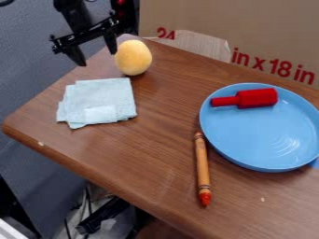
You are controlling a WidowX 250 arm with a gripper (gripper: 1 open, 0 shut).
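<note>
My black gripper is at the upper left of the camera view, its fingers apart and nothing seen between them, above the table's far left part. Just right of it sits a round yellow object. A folded pale blue cloth lies below it on the wooden table. On the right, a blue plate holds a red cylinder with a narrow end. An orange crayon lies left of the plate.
A cardboard box stands along the back of the table. The middle and near left of the tabletop are clear. The table's left edge drops to a grey floor with cables and clutter.
</note>
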